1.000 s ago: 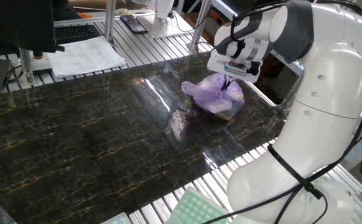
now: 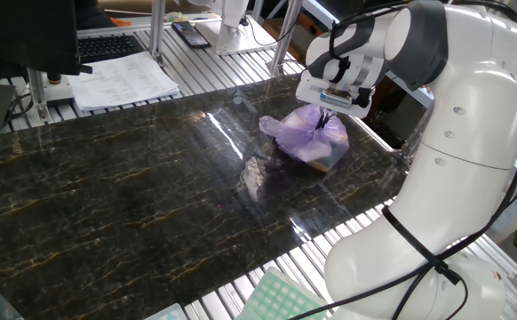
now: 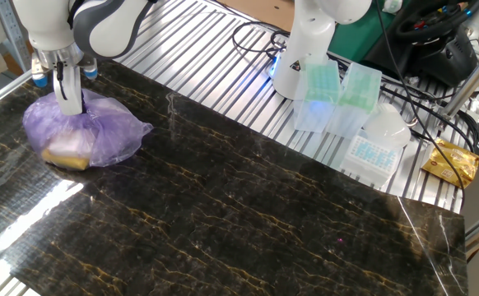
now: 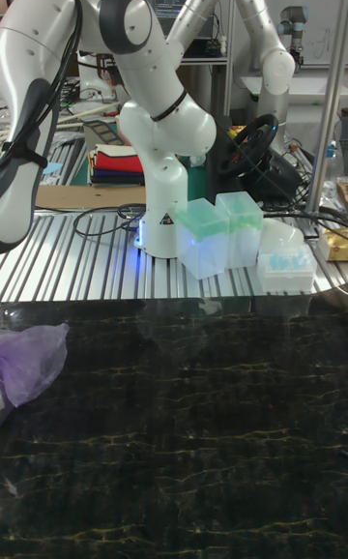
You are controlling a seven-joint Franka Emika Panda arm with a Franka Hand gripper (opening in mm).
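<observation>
A translucent purple plastic bag (image 2: 310,135) sits on the dark marbled table, near its edge on the arm's side. Something pale and yellowish (image 3: 65,159) shows through its lower part. My gripper (image 2: 322,120) points down at the top of the bag, its dark fingertips against or within the gathered plastic. In exterior view 2 the gripper (image 3: 71,108) comes down onto the bag from above; whether plastic is pinched between the fingers is hidden. Only part of the bag (image 4: 31,361) enters exterior view 3, at the left edge, and the gripper is outside that view.
Most of the dark tabletop (image 3: 248,214) is bare. Translucent boxes with green contents (image 3: 323,84) and a white box with blue contents (image 3: 373,158) stand on the slatted metal surface beyond its edge, near a gold packet (image 3: 451,163). Papers (image 2: 123,82) lie on the slats at the far side.
</observation>
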